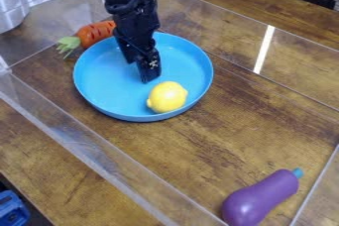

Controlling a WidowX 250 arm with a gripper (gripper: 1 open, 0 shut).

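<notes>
My dark gripper (pixel 141 63) reaches down from the top into a blue plate (pixel 106 89), its tips low over the plate's middle and open; whether anything is between them is hard to tell. A yellow lemon-like object (pixel 167 96) lies on the plate's front right. An orange carrot (pixel 95 33) with green top lies behind the plate's left rim, partly beside my arm.
A purple eggplant (pixel 259 197) lies at the lower right. A blue object (pixel 8 210) is at the lower left edge, and a clear container (pixel 27 2) at the upper left. The wooden table (pixel 259 101) is otherwise free at the right.
</notes>
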